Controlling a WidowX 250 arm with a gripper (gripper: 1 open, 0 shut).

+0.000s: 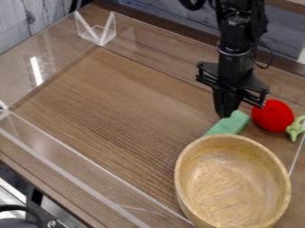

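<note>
The black gripper [224, 109] of the arm is lowered at the right of the table, just above a green object [226, 126]. Whatever is between its dark fingers is too small and dark to make out. A red object [272, 114] with pale green parts lies right beside it. A large tan bowl [233, 151] sits at the bottom right, in front of the green object.
The wooden table [107, 107] is largely clear across its left and middle. A small clear plastic V-shaped stand [95, 28] stands at the back left. The arm reaches down from the top right.
</note>
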